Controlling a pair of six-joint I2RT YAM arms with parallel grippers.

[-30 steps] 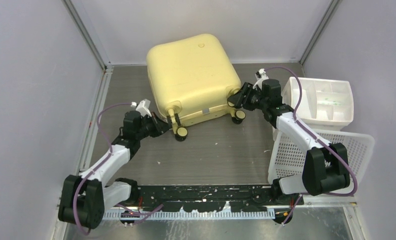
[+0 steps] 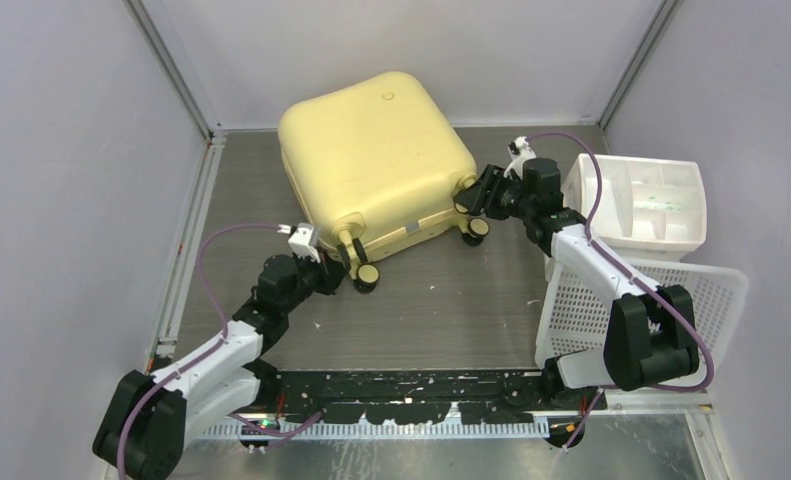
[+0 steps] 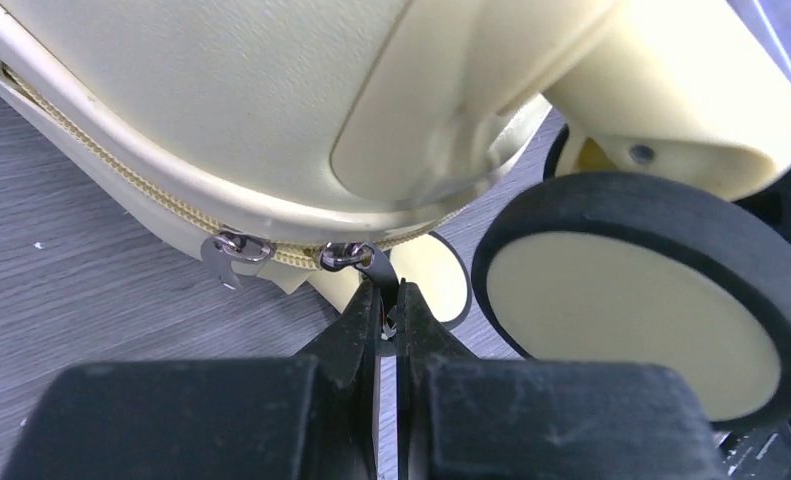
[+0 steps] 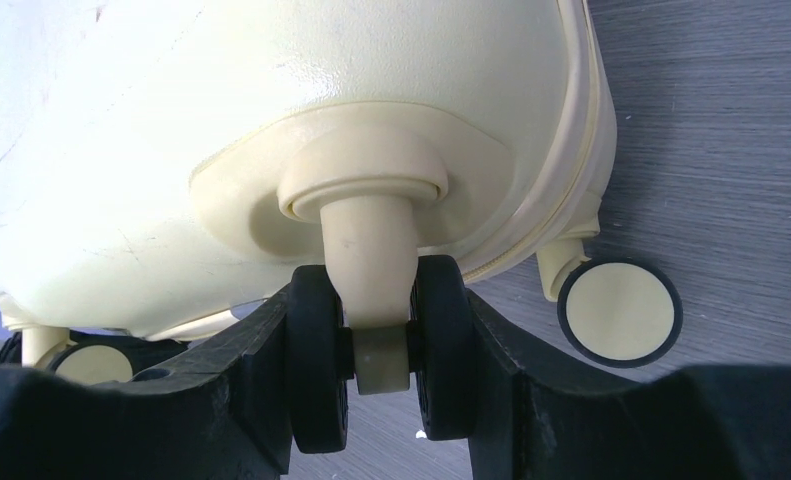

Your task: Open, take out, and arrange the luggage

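A cream-yellow suitcase (image 2: pixel 376 150) lies on its side at the back of the floor, wheels toward the front. In the left wrist view my left gripper is shut on a dark zipper pull (image 3: pixel 379 270) beside a large wheel (image 3: pixel 631 300); a second metal slider (image 3: pixel 231 260) sits left of it on the zipper. In the right wrist view my right gripper is shut on the suitcase's dark twin wheels, with their cream post (image 4: pixel 369 240) between them, at the right front corner.
At the right stand a white compartment bin (image 2: pixel 651 190) and a white perforated basket (image 2: pixel 721 300). The grey floor (image 2: pixel 421 320) in front of the suitcase is clear. Walls enclose the back and sides.
My left arm has moved toward the front and slightly right. The suitcase has shifted a little left, its near-left corner slightly toward the front. The right gripper stays at its corner.
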